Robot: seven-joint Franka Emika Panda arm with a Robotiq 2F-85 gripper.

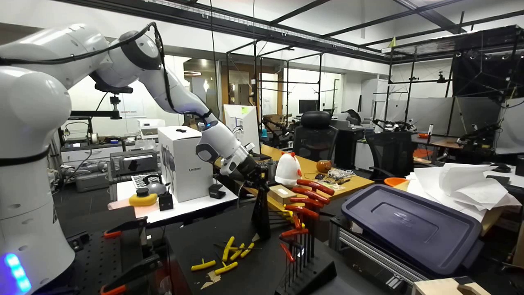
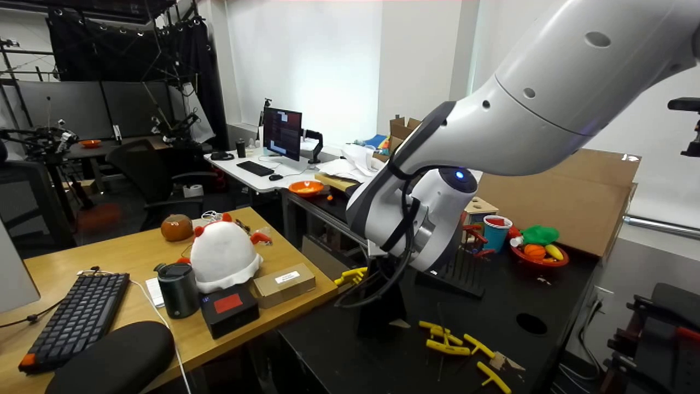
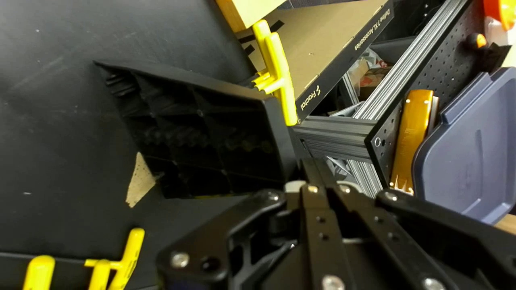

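A black stand (image 1: 261, 218) is on edge on the black table, its ribbed hollow side facing the camera in the wrist view. My gripper is shut, with nothing visible between its fingers. In the first exterior view, the gripper (image 1: 265, 186) appears at the stand's upper edge; whether they touch I cannot tell. Several yellow T-handle keys (image 1: 228, 248) lie loose on the table. More yellow handles (image 3: 278, 70) show beyond the stand. A second black stand (image 1: 314, 275) holds several red-handled keys (image 1: 307, 201) upright.
A wooden desk with a white plush toy (image 2: 223, 256) and a small cardboard box (image 2: 284, 284) borders the table. The dark blue lid (image 1: 412, 226) lies beyond the red keys. A red bowl of toys (image 2: 539, 257) occupies the table's far corner in the second exterior view.
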